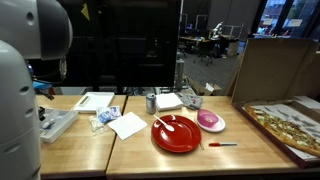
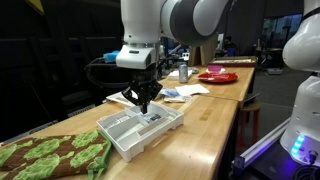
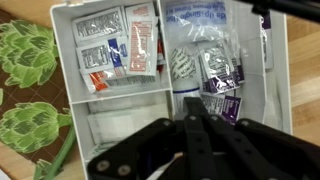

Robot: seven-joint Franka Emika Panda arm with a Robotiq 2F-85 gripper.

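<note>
My gripper points down over a white divided box (image 3: pixel 66 45) in the wrist view, its fingers shut with nothing seen between them. Small first-aid packets (image 3: pixel 118 45) fill the upper left compartment. On the right lie purple packets (image 3: pixel 222 70) and a clear wrapper with blue print (image 3: pixel 197 16). White packets (image 3: pixel 125 122) lie in the lower left part, and the gripper hides some of the lower contents. In exterior view 2 the gripper (image 2: pixel 144 108) is low over the box (image 2: pixel 118 138); whether it touches anything inside is unclear.
A green artichoke-patterned cloth (image 2: pixel 55 158) lies beside the box. Farther along the table are a red plate (image 1: pixel 176 134), a can (image 1: pixel 151 103), white napkins (image 1: pixel 128 125), a red-capped marker (image 1: pixel 222 144), a pink bowl (image 1: pixel 207 117) and an open pizza box (image 1: pixel 250 105).
</note>
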